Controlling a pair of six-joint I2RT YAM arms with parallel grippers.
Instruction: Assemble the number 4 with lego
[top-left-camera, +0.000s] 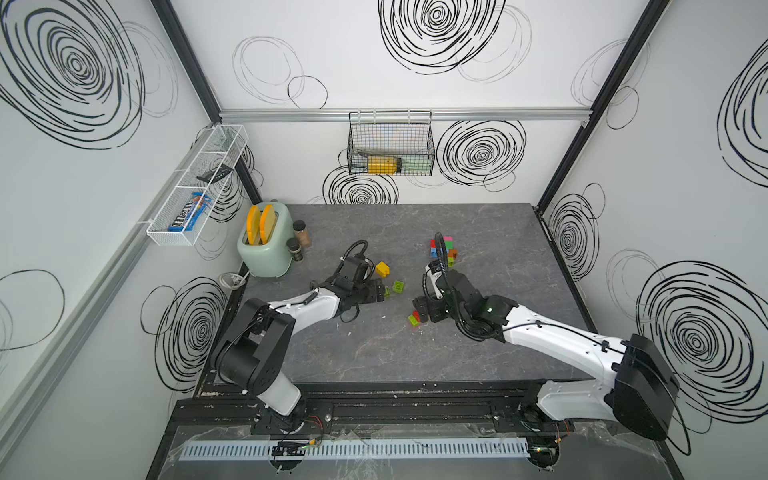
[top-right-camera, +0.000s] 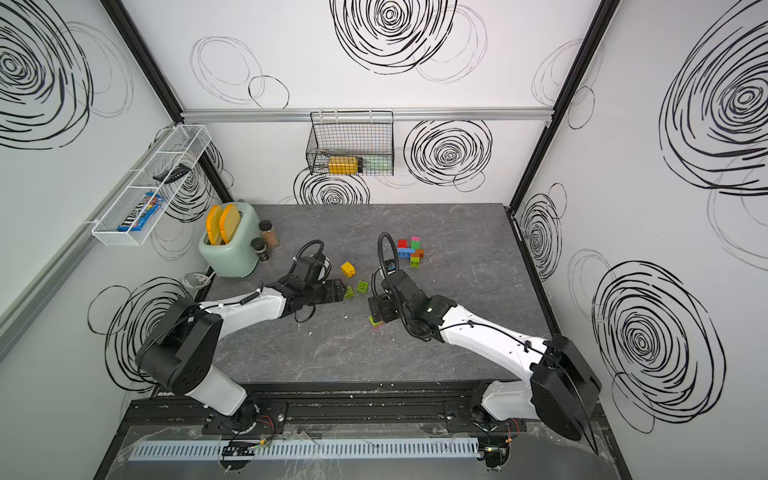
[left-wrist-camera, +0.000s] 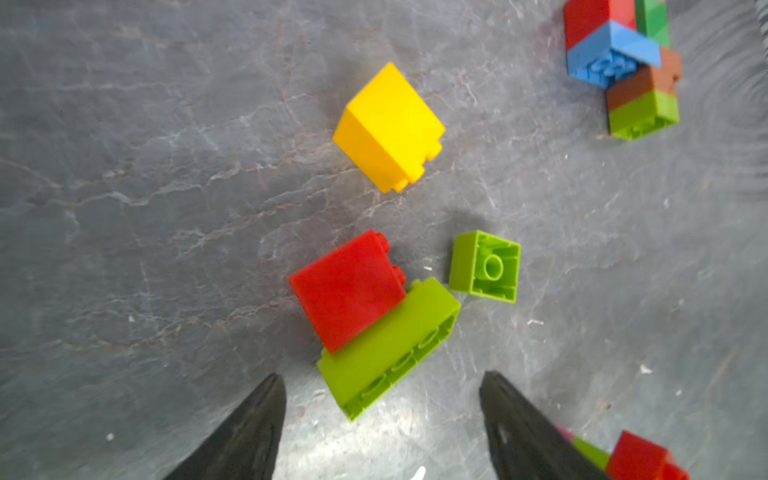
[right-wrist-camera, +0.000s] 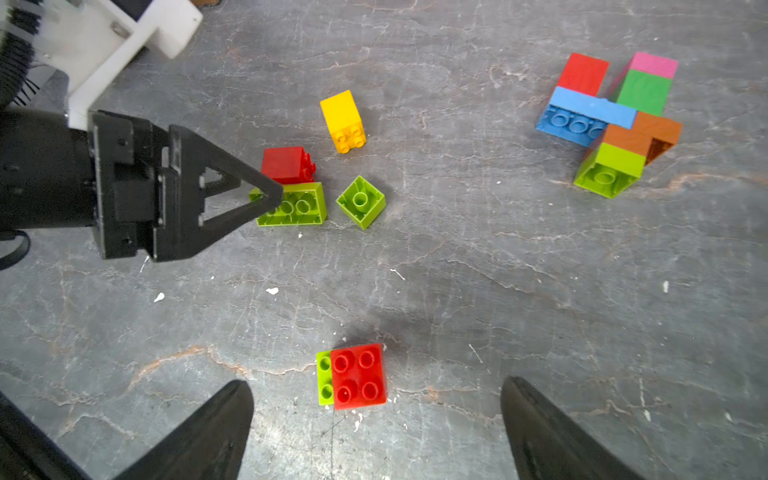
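Note:
My left gripper stands open above a red brick (left-wrist-camera: 345, 288) resting against a long lime brick (left-wrist-camera: 385, 348); a small lime brick (left-wrist-camera: 485, 266) and a yellow brick (left-wrist-camera: 384, 128) lie just beyond, apart. My right gripper stands open above a red brick (right-wrist-camera: 358, 376) with a lime piece (right-wrist-camera: 324, 377) along its left side in the right wrist view. A joined group at the back right has red (right-wrist-camera: 582, 73), blue (right-wrist-camera: 577, 116), green (right-wrist-camera: 644, 89), pink, brown (right-wrist-camera: 656, 132) and lime bricks.
A toaster (top-left-camera: 268, 252) and two spice jars (top-left-camera: 294, 249) stand at the back left. A wire basket (top-left-camera: 391, 144) hangs on the back wall. The table's back centre and right edge (top-left-camera: 512, 232) are mostly clear.

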